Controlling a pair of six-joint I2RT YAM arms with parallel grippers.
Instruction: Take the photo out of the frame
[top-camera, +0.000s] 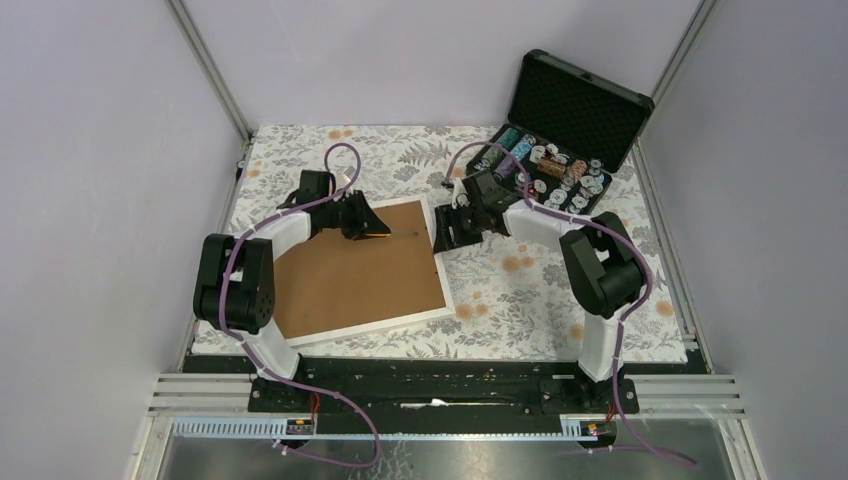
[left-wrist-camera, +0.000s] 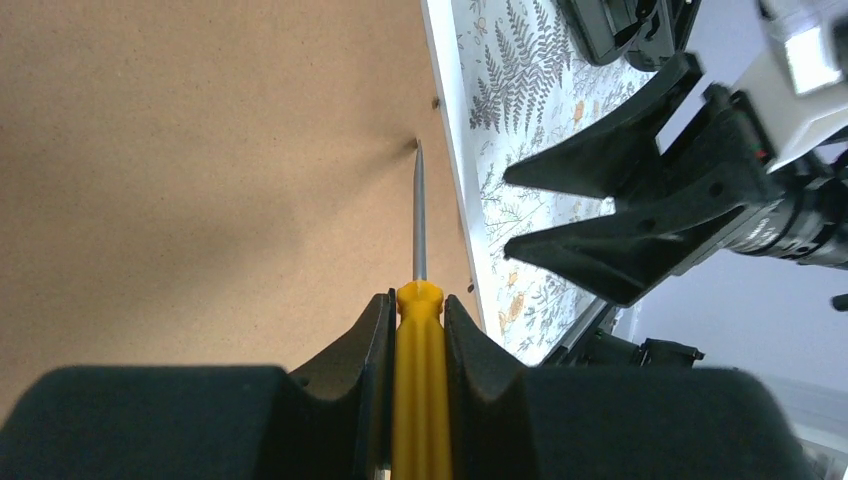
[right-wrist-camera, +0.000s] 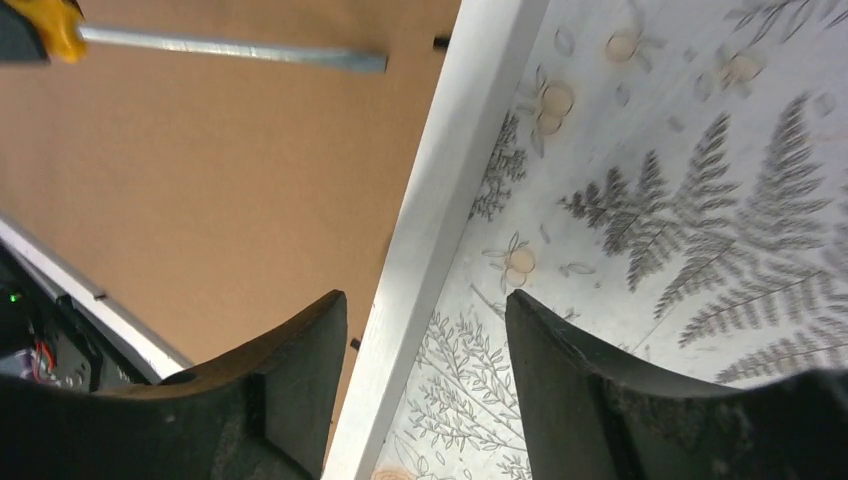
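A white-edged picture frame lies back side up on the table, its brown backing board facing me. Small dark tabs stick out along the frame's inner edge in the left wrist view. My left gripper is shut on the yellow handle of a screwdriver. The metal tip of that screwdriver points at the board near the frame's right edge, close to a tab. At the right edge, my right gripper stands open over the white border, nothing between its fingers. No picture side is visible.
An open black case with several rows of poker chips stands at the back right. The floral tablecloth is bare to the right of the frame. Both grippers are close together.
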